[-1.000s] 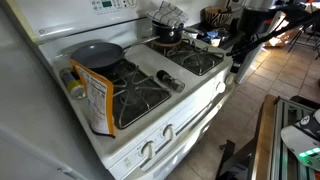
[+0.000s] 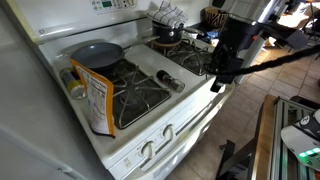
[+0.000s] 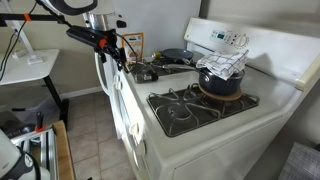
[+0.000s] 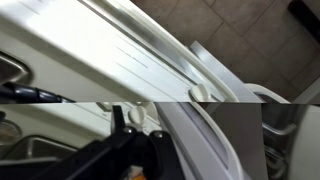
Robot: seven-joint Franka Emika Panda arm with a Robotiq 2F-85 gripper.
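My gripper (image 2: 216, 84) hangs beside the front edge of the white stove (image 2: 150, 120), apart from the things on top of it. In the wrist view, two dark fingers of the gripper stand spread, with nothing seen between them, near white stove knobs (image 4: 199, 93). A dark frying pan (image 2: 96, 54) sits on the back left burner. On the strip between the burners lies a small dark bottle-like object (image 2: 170, 81). At the far right of the stove is a dark pot (image 3: 219, 84) with a checked cloth (image 3: 223, 62) over it.
An orange and white packet (image 2: 97, 102) stands at the stove's left end, with small jars (image 2: 72, 83) behind it. The burner grates (image 3: 187, 110) nearest exterior view 2 are bare. A wooden table edge (image 2: 265, 140) lies across the tiled floor.
The stove things have not moved.
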